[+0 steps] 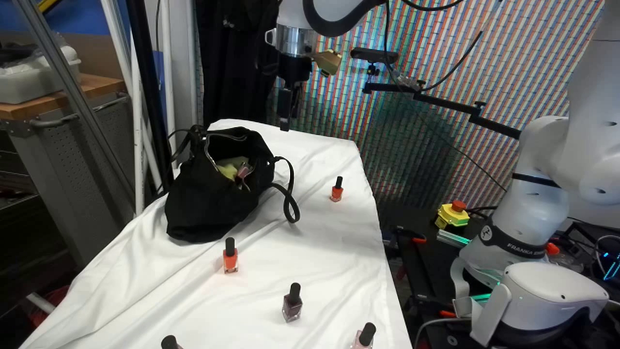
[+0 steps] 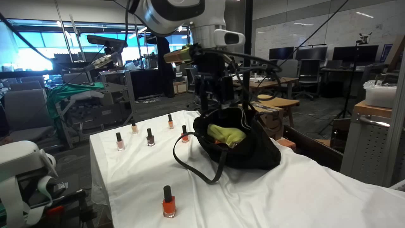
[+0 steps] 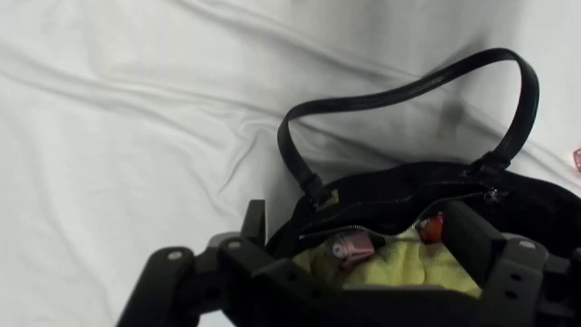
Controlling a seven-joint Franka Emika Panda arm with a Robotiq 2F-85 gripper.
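A black bag stands unzipped on the white-covered table, one strap flopped onto the cloth. Inside it, the wrist view shows a yellow cloth, a pink bottle and something red. My gripper is open above the bag, its fingers wide apart and empty. Nail polish bottles stand upright around the bag: a red one off its strap side, an orange-red one in front, a dark one, a pale pink one and a peach one.
A white headset and a yellow-based red stop button lie off the table beside the robot base. Metal posts rise close behind the bag. Bare white tablecloth lies between the bottles.
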